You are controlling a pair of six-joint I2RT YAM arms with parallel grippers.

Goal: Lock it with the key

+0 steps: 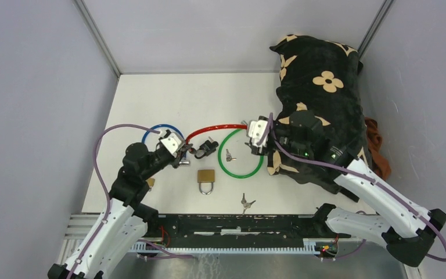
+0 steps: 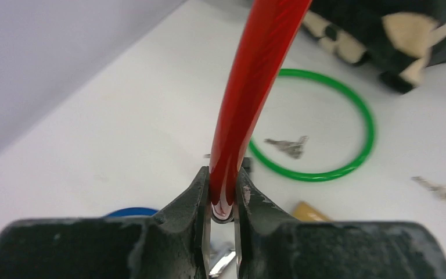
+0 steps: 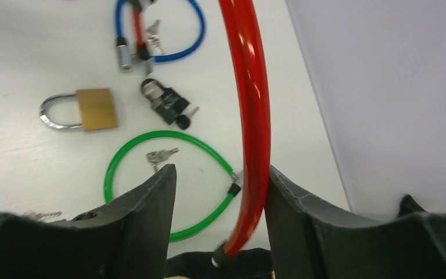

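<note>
A red cable lock (image 1: 216, 127) arches above the table between my arms. My left gripper (image 1: 183, 150) is shut on one end of it; in the left wrist view the red tube (image 2: 238, 128) rises from between the fingertips. My right gripper (image 1: 254, 138) is at the other end, its fingers apart around the red tube (image 3: 254, 145), whose dark end reaches down between them. Whether the tube touches them is unclear. Loose keys (image 1: 245, 203) lie near the front edge, others (image 1: 229, 156) inside the green cable lock (image 1: 238, 174).
A brass padlock (image 1: 206, 175), a black padlock (image 1: 208, 148) and a blue cable lock (image 1: 162, 125) lie on the white table (image 1: 133, 99). A patterned dark cushion (image 1: 319, 64) fills the right side. The back left is clear.
</note>
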